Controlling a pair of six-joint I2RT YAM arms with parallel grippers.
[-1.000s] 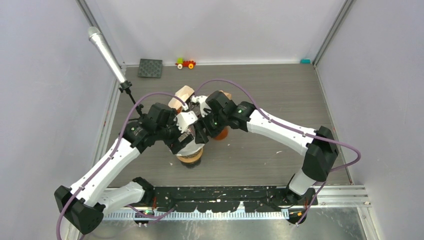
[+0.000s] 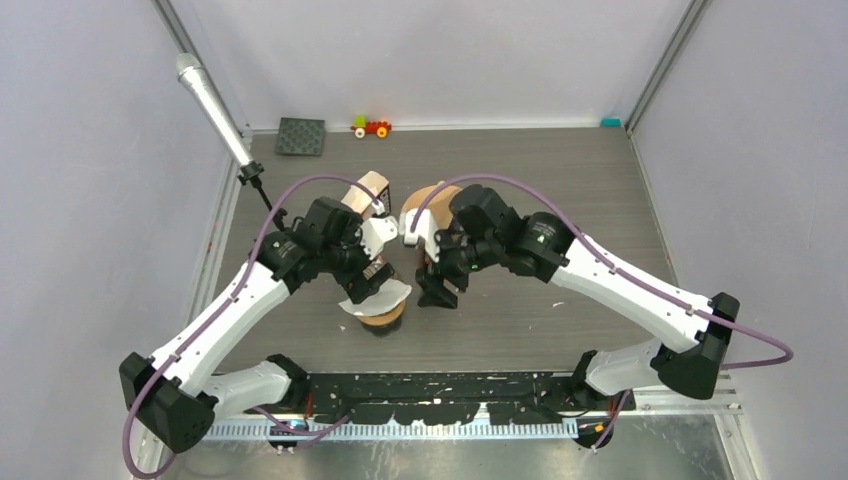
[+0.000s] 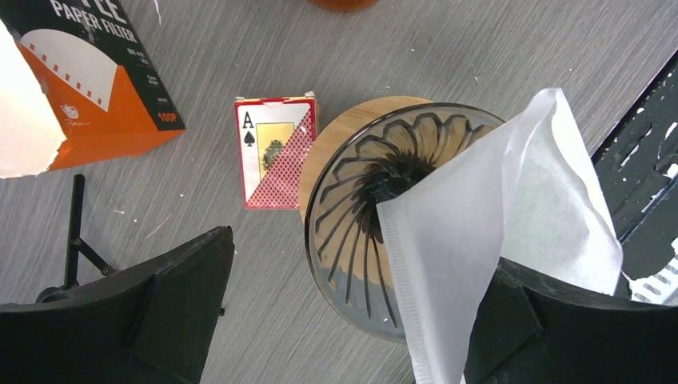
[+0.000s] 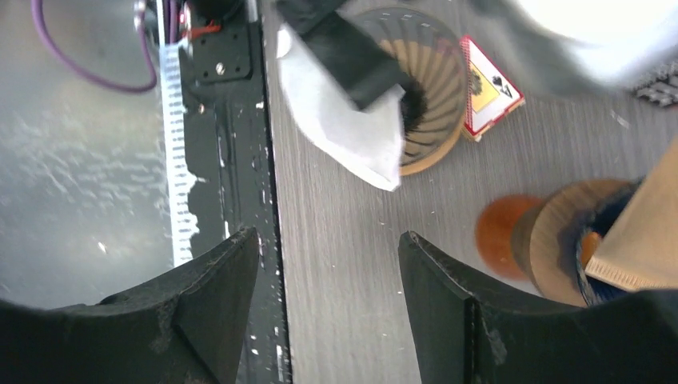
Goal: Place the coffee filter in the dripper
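The white paper coffee filter (image 3: 468, 232) lies tilted across the clear ribbed dripper (image 3: 352, 264), covering its near side and sticking out past the rim; its mouth is spread. The dripper rests on a wooden ring (image 3: 344, 132). My left gripper is open above them; its right finger (image 3: 560, 324) overlaps the filter in view, and I cannot tell whether they touch. Off to the right of the filter, my right gripper has its fingers apart, with only bare table showing between them.
A paper filter box (image 3: 96, 88) and a card box (image 3: 276, 152) stand near the dripper. In the right wrist view, an orange-brown object (image 4: 504, 236) and a wooden-collared vessel (image 4: 552, 232) sit close by. The table's right side is clear.
My right gripper has moved from beside the filter out to the right and toward the table's front. The left arm has shifted slightly. More of the filter shows from above.
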